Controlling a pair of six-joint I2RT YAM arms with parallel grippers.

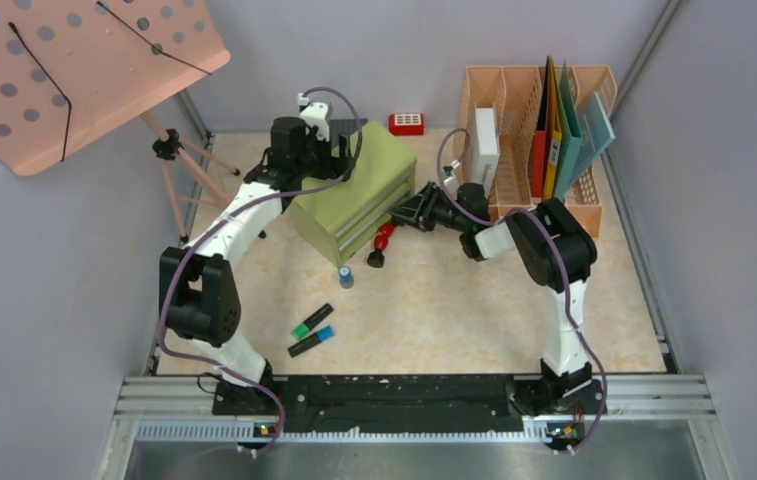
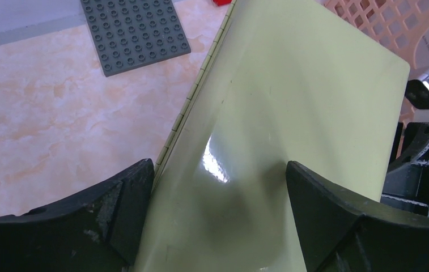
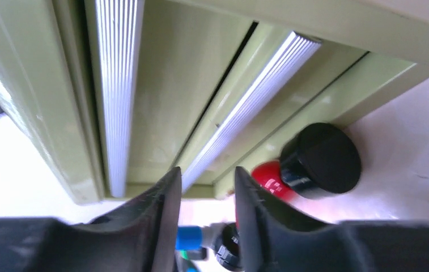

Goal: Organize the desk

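Observation:
A green drawer cabinet (image 1: 359, 175) stands askew at the back left; its glossy top (image 2: 268, 102) fills the left wrist view. My left gripper is part open over that top, a finger on either side of its near portion; whether it grips is unclear. My right gripper is part open, low at the cabinet's front with its two silver-striped drawers. A red and black object (image 1: 384, 235) lies along the cabinet's foot, close below the right fingers; no grip on it shows. A blue-capped bottle (image 1: 346, 278) stands before the cabinet.
Two markers (image 1: 312, 320) lie at the front left. A pink organizer (image 1: 584, 210) with folders and a white box (image 1: 484, 150) stands at the back right. A red object (image 1: 406, 124) and grey studded plate (image 2: 135, 37) lie behind the cabinet. The front right is clear.

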